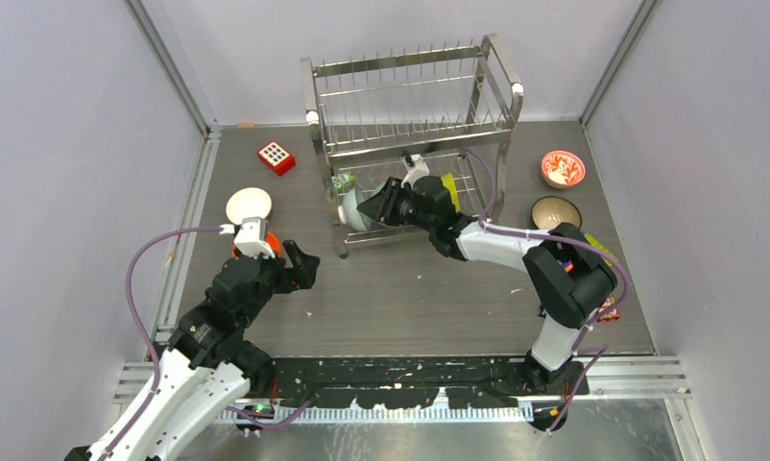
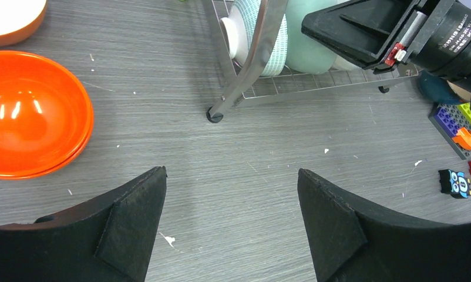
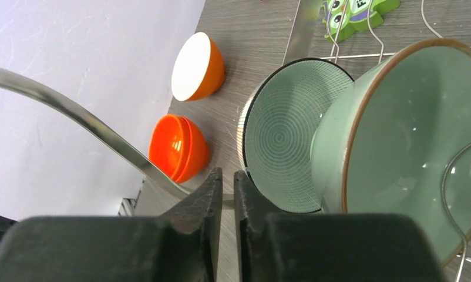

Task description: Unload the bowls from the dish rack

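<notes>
The dish rack [image 1: 410, 144] holds, on its lower shelf, a patterned bowl [image 3: 286, 135] and a green bowl with brown rim [image 3: 412, 126], both on their sides. My right gripper [image 1: 386, 204] hangs over these bowls; in the right wrist view its fingertips are close together beside the patterned bowl, with nothing visible between them. My left gripper is open above bare table at the left, next to stacked orange bowls [image 2: 30, 117].
A white-orange bowl [image 3: 198, 67] stands at the left, a red-patterned bowl [image 1: 563, 168] and brown bowl [image 1: 556, 213] at the right. Toys lie on the right. The front middle of the table is clear.
</notes>
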